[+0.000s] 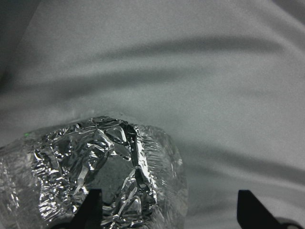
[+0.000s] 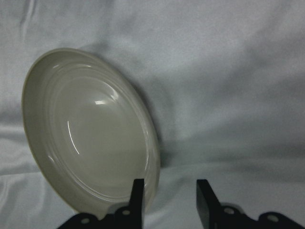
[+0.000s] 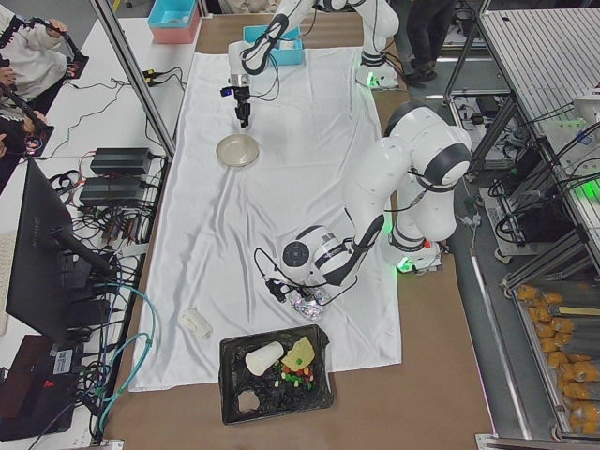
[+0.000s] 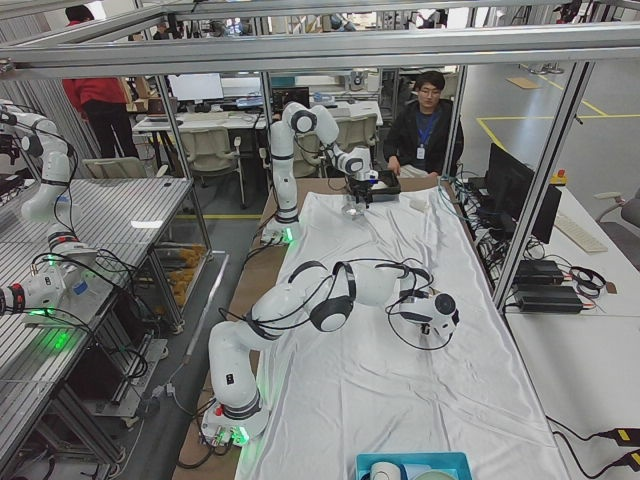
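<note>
A crumpled foil piece in clear wrap (image 1: 90, 171) lies on the white cloth, also seen as a shiny bundle (image 3: 307, 305) near the black tray. My left gripper is low over it, open, one finger over the foil and the other over bare cloth. In the right wrist view a pale shallow plate (image 2: 90, 124) lies on the cloth. My right gripper stands open by its rim, one finger over the plate's edge and the other over cloth.
A black tray (image 3: 244, 394) holds a white cup, a yellow item and small coloured pieces. A white item (image 3: 195, 322) lies left of the foil. A blue bin (image 4: 410, 460) stands at the cloth's other end. The cloth's middle is clear.
</note>
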